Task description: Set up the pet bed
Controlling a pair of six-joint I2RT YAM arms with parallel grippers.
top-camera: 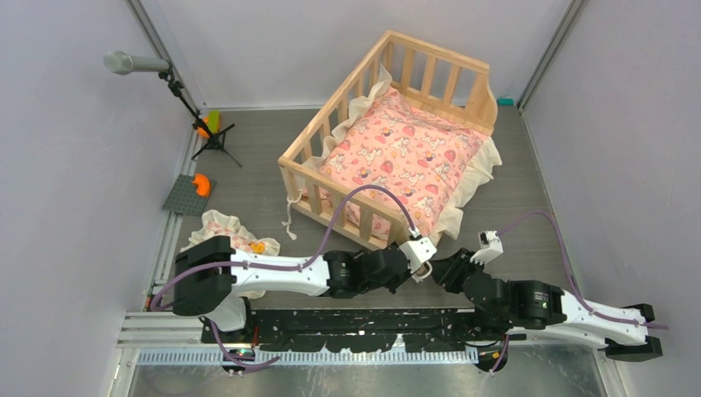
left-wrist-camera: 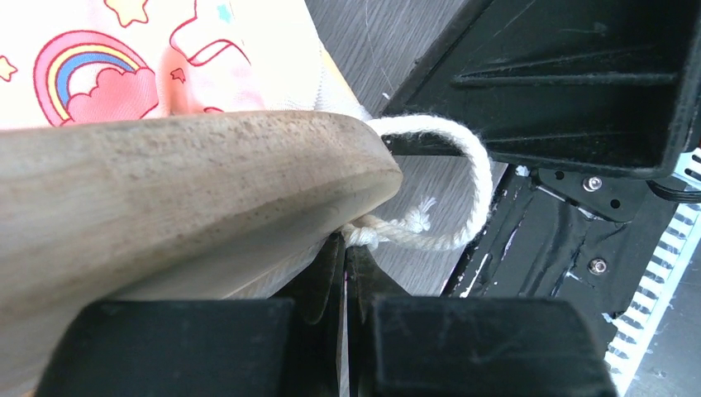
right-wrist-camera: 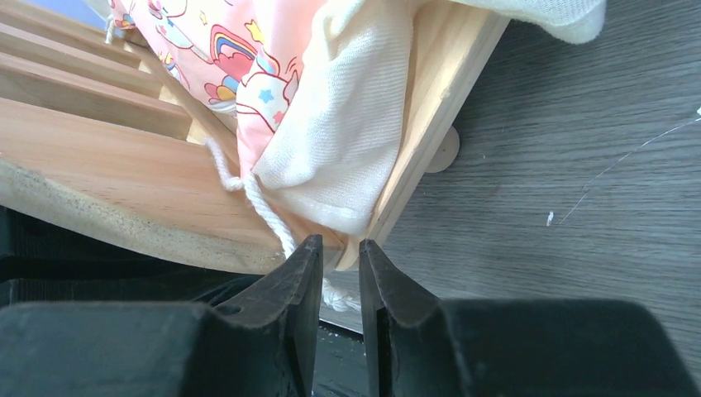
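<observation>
The wooden crib (top-camera: 298, 165) holds a pink unicorn mattress (top-camera: 397, 149) with cream ruffles. At its front corner my left gripper is shut on a white cord (left-wrist-camera: 471, 190), whose knot sits at the fingertips under the wooden end post (left-wrist-camera: 207, 190); the cord loops out beyond. Just right of it, my right gripper is part open, close to the post's inner side, with the cord (right-wrist-camera: 277, 223) passing behind its fingers beside the white fabric (right-wrist-camera: 347, 124). Whether anything lies between those fingers is unclear.
A small ruffled cushion (top-camera: 215, 229) lies left of the crib, near a grey plate with an orange piece (top-camera: 201, 184). A microphone stand (top-camera: 213, 141) stands at the back left. Bare floor (top-camera: 529, 198) is right of the crib.
</observation>
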